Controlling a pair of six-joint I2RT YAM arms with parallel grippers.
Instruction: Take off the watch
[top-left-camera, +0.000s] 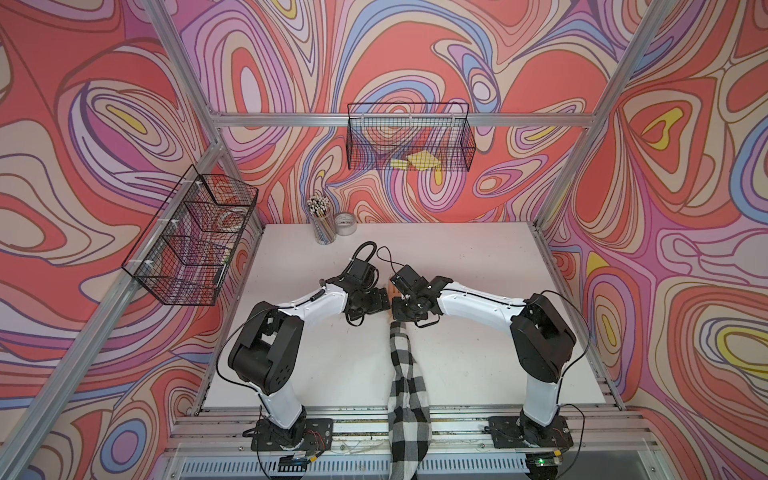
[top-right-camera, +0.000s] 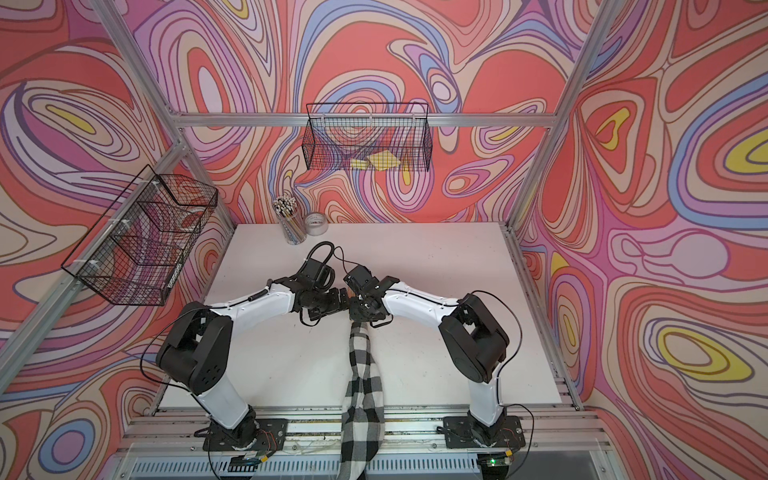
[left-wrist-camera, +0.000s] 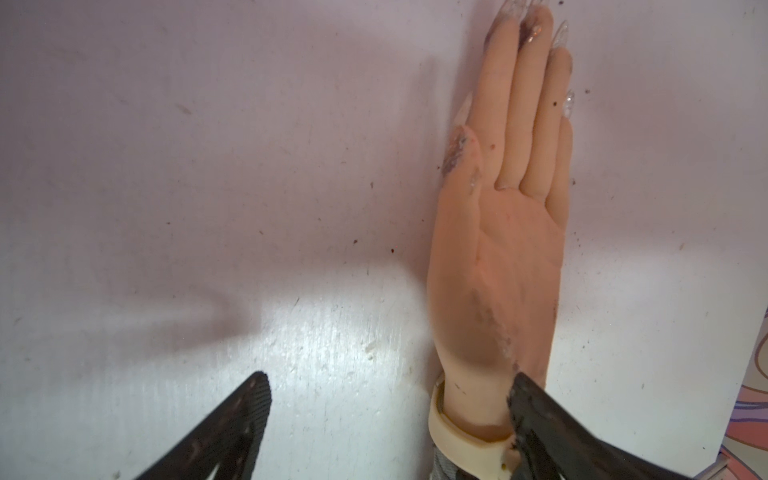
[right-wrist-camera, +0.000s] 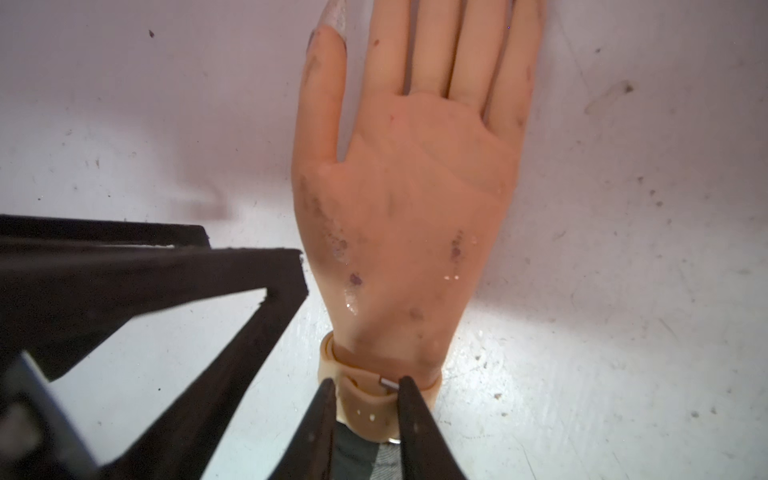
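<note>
A mannequin hand (left-wrist-camera: 496, 272) lies palm up on the white table, wearing a beige strap (right-wrist-camera: 368, 400) at the wrist above a checked sleeve (top-left-camera: 408, 384). The strap shows a small metal buckle in the right wrist view. My right gripper is over the strap with its fingertips a little apart; whether anything is between them is unclear. My left gripper is open beside the wrist on the left, its fingers wide apart. In both top views the grippers largely hide the hand.
A cup of sticks (top-left-camera: 322, 220) and a round clear container (top-left-camera: 345, 224) stand at the back left of the table. Wire baskets hang on the back frame (top-left-camera: 410, 144) and left frame (top-left-camera: 190, 240). The table is otherwise clear on both sides.
</note>
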